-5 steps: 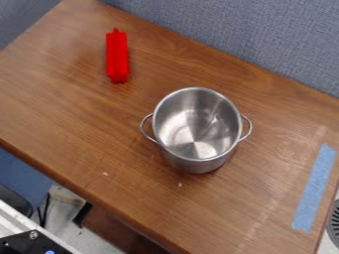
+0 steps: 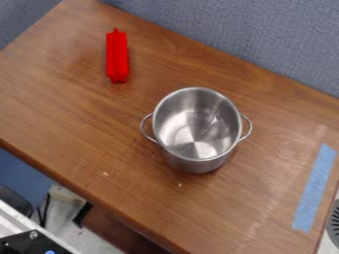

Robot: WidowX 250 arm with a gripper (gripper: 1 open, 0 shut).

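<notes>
A long red object (image 2: 117, 57) with a small tip at its top end lies on the wooden table toward the upper left. An empty steel pot (image 2: 196, 149) with two side handles stands upright near the middle of the table, below and to the right of the red object. No gripper can be made out. Some white and black hardware shows at the bottom left corner, too cut off to tell what it is.
A blue tape strip (image 2: 312, 187) runs along the right side of the table. Grey padded walls (image 2: 265, 40) border the back. The table is clear around the pot and the red object.
</notes>
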